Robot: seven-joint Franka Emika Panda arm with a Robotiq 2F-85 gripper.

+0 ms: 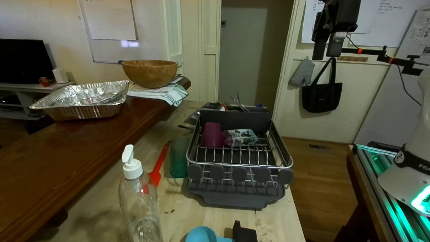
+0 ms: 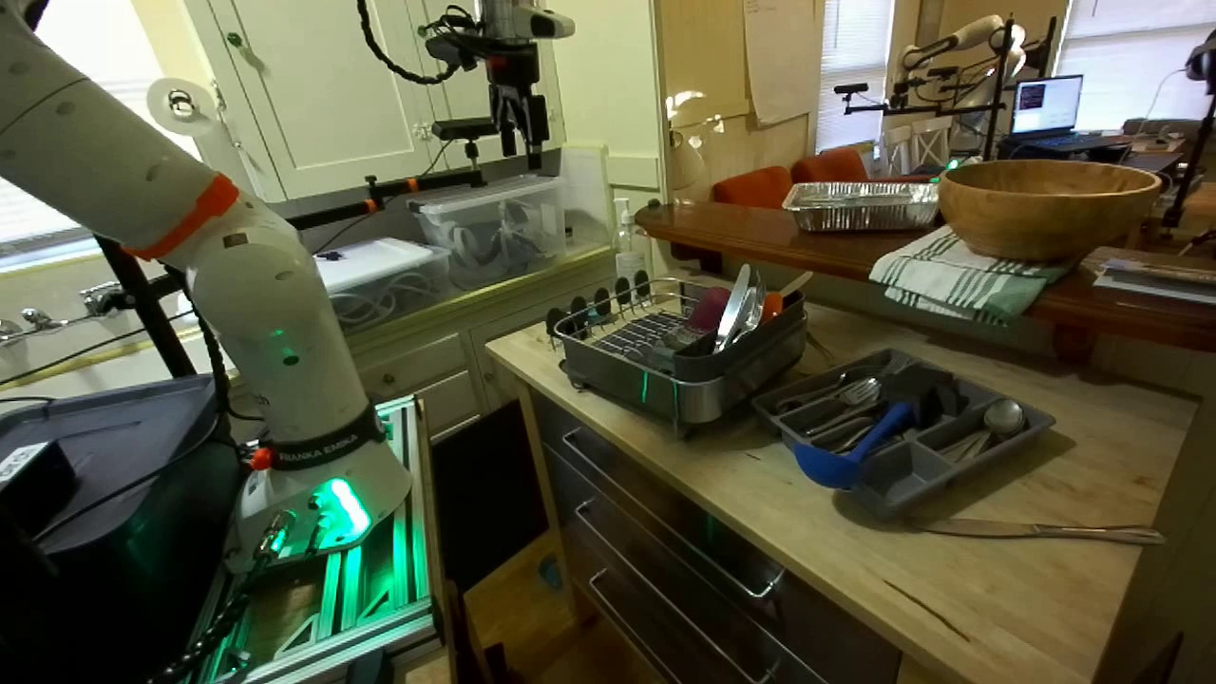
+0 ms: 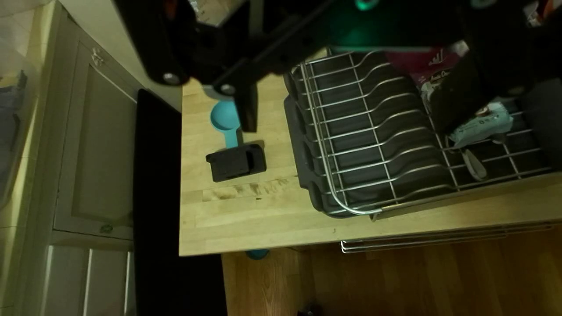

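Observation:
My gripper stands open, its two fingers wide apart in the wrist view with nothing held between them. Exterior view 2 has the gripper high in the air, pointing down, clear of the counter. Below and between the fingers in the wrist view lies the dish rack. It holds a magenta cup and a crumpled printed packet. On the counter near the rack's front lie a light-blue scoop and a black block-like object.
A clear pump bottle, a green cup and a red spatula stand or lie beside the rack. Beyond it sits a cutlery tray. A wooden bowl and foil tray occupy the raised ledge.

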